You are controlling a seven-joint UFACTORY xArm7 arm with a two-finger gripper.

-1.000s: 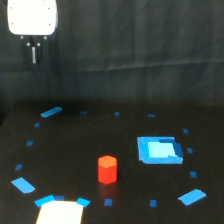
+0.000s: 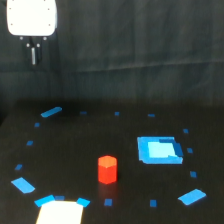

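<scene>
A red block [image 2: 107,169], six-sided in outline, stands on the black table near the middle. Right of it lies a white square [image 2: 161,150] bordered by blue tape [image 2: 144,151]. High at the upper left, far from both, hangs my gripper [image 2: 34,60] beneath a white arm housing [image 2: 29,17]. Its fingers are small and dark against the dark curtain, so their opening is unclear. No object can be made out at their tips.
Blue tape strips mark the table corners, such as the right one [image 2: 192,197], with small blue squares between them. A pale object [image 2: 60,212] is cut off by the bottom edge. Clear table surrounds the red block.
</scene>
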